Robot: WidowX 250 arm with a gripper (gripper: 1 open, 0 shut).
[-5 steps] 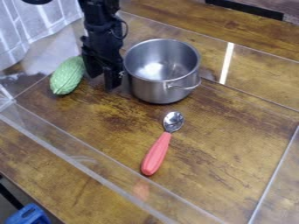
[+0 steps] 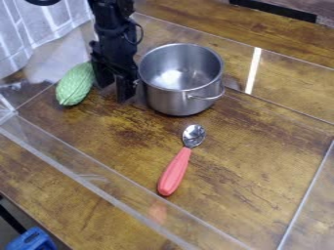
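Note:
My black gripper (image 2: 115,75) is low at the upper left of the camera view, between a pale green striped vegetable (image 2: 76,84) and a steel pot (image 2: 167,98) with handles. The gripper's fingertips are dark against the wood, so whether it is open or shut is unclear. A spoon with a red handle (image 2: 175,171) lies on the wooden table (image 2: 261,166) in front of the pot, its metal bowl pointing away from the viewer.
Clear plastic panels edge the table at left, front and right. A white crumpled sheet (image 2: 33,39) is at the upper left. The right half of the table is bare. A blue object (image 2: 33,241) shows at the bottom left corner.

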